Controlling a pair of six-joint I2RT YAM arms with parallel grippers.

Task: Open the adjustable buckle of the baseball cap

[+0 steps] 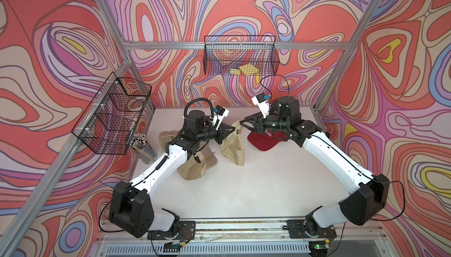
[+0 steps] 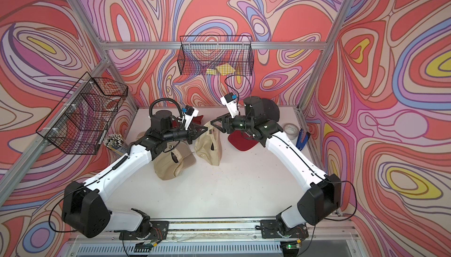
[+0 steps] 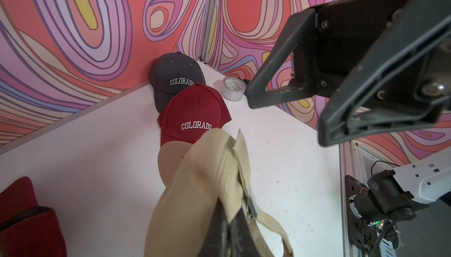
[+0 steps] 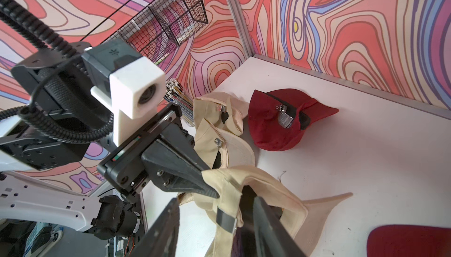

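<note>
A beige cap [image 1: 233, 149] hangs above the table from my left gripper [image 1: 232, 129], which is shut on its fabric near the back strap. In the right wrist view the left fingers [image 4: 188, 174] pinch the cap's edge. Just below them the metal buckle [image 4: 226, 220] shows on the strap; whether its clasp is raised I cannot tell. My right gripper stands open close to the strap and buckle, holding nothing. The left wrist view shows the open right fingers [image 3: 281, 64] to the right of the cap [image 3: 197, 186].
Two more beige caps [image 4: 231, 151] and a red cap [image 4: 277, 120] lie on the left of the table. Red [image 3: 195, 111] and dark [image 3: 176, 76] caps sit at the back right, beside a tape roll [image 3: 233, 87]. The front table [image 1: 263, 186] is bare.
</note>
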